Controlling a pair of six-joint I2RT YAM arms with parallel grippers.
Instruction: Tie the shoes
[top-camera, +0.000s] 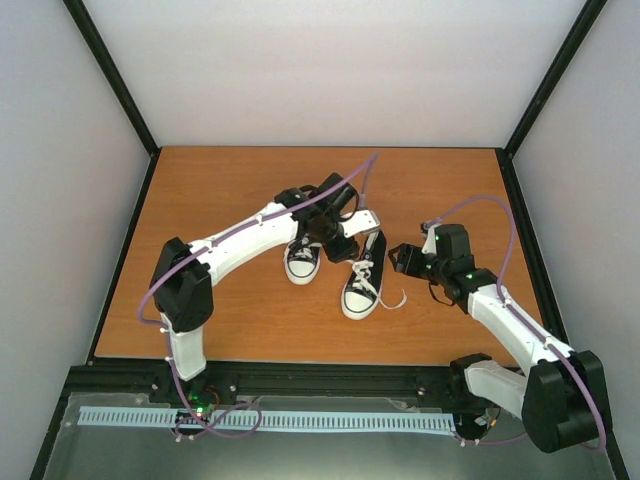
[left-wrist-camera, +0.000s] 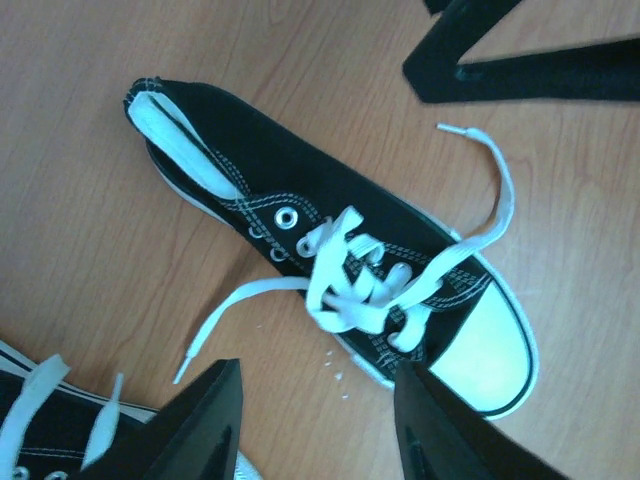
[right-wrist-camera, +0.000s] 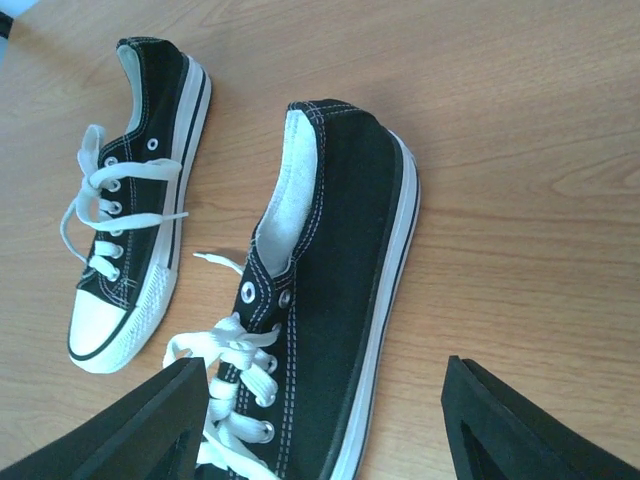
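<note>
Two black sneakers with white laces stand on the wooden table. The right shoe (top-camera: 365, 278) has its lace (left-wrist-camera: 350, 290) crossed over the tongue, with one loose end on each side. The left shoe (right-wrist-camera: 142, 190) has looped laces lying across its top. Above and between the shoes hovers my left gripper (top-camera: 346, 250), part of the left shoe hidden beneath that arm. Its fingers (left-wrist-camera: 205, 420) are apart with nothing held. My right gripper (top-camera: 394, 258) is at the right shoe's right side, its fingers (right-wrist-camera: 150, 425) spread and nothing between them.
Bare table (top-camera: 230, 320) lies in front of and around the shoes. White walls (top-camera: 330, 70) close in the back and sides. In the left wrist view the other arm's dark gripper part (left-wrist-camera: 530, 75) shows near the right shoe.
</note>
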